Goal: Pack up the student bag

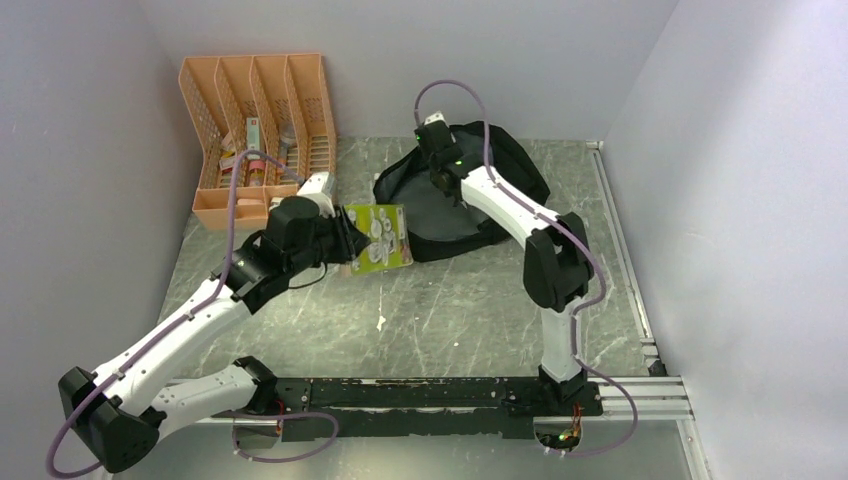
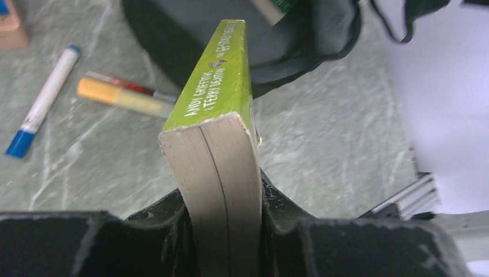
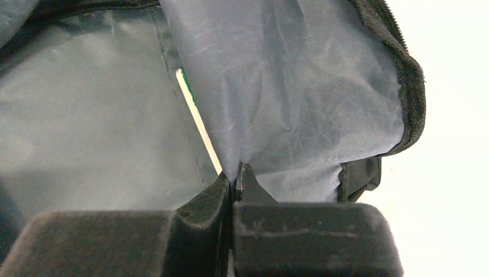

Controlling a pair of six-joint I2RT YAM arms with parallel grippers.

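A thick green book is gripped in my left gripper, its spine and pale page edges showing. From above, the green book hangs just left of the bag, over its near-left edge. The black bag lies spread at the back with its grey lining up. My right gripper is shut on a fold of the bag's grey lining. Beside that fold, in the bag, shows the pale edge of a thin item with a green side.
An orange divided rack with a few items stands at the back left. On the table lie a white marker with blue ends and an orange-capped stick. The front middle of the table is clear.
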